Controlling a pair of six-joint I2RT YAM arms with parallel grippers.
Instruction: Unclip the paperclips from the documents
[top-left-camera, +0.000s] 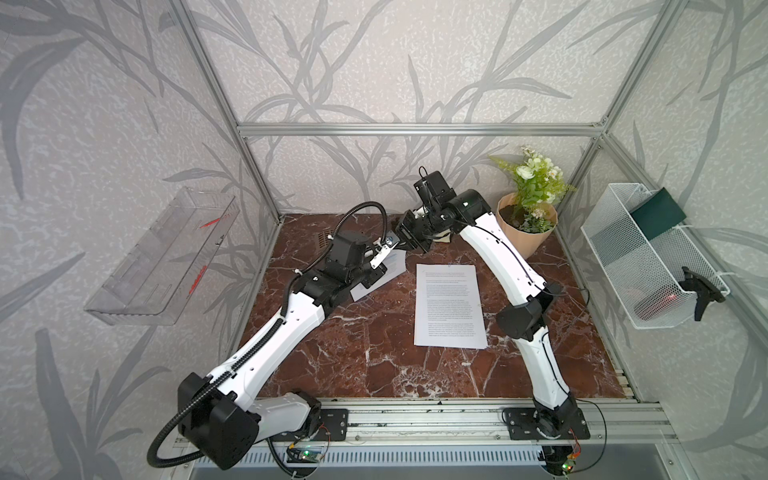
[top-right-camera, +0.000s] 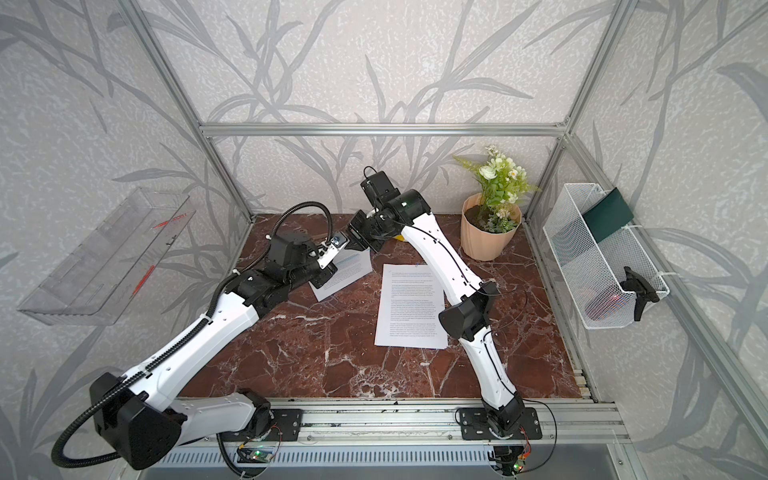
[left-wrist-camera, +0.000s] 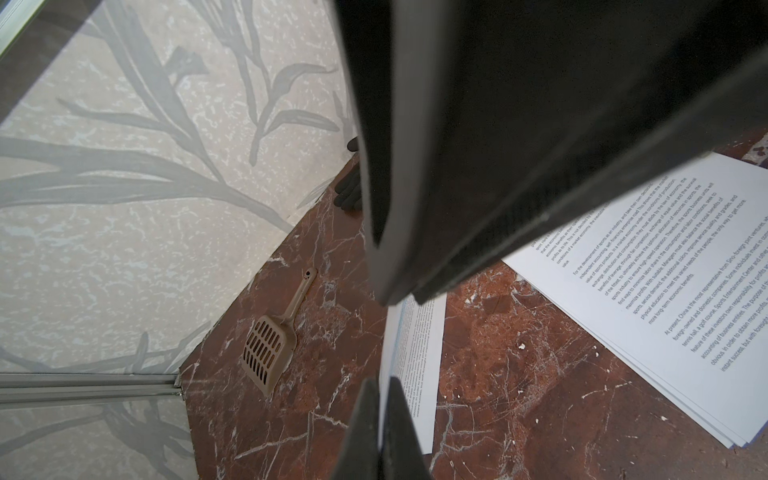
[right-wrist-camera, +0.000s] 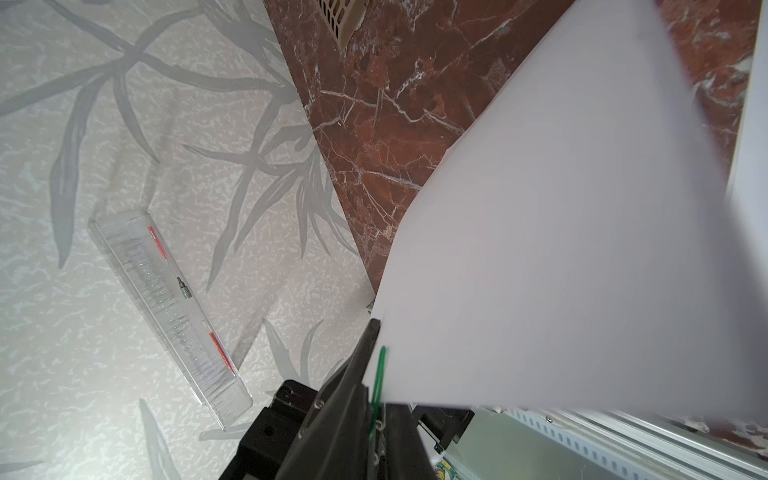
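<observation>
A raised document (top-left-camera: 382, 278) is held edge-on by my left gripper, shut with the sheet's thin edge running between its fingers. Seen from the right wrist, the document (right-wrist-camera: 544, 240) bends broadly across the view. A green paperclip (right-wrist-camera: 381, 366) stands at its edge, with its lower end running down between the fingers of my right gripper, which is shut on it. Whether the clip still grips the paper is unclear. Both grippers meet closely above the table; the right one's dark body blocks much of the left wrist view. A second printed document (top-left-camera: 450, 308) lies flat mid-table.
A beige slotted scoop (left-wrist-camera: 270, 348) lies at the back left. The flowerpot (top-left-camera: 524, 236) stands at the back right. Outside the table are a clear tray (top-left-camera: 164, 260) on the left and a white mesh basket (top-left-camera: 632, 260) on the right. The front-left tabletop is bare.
</observation>
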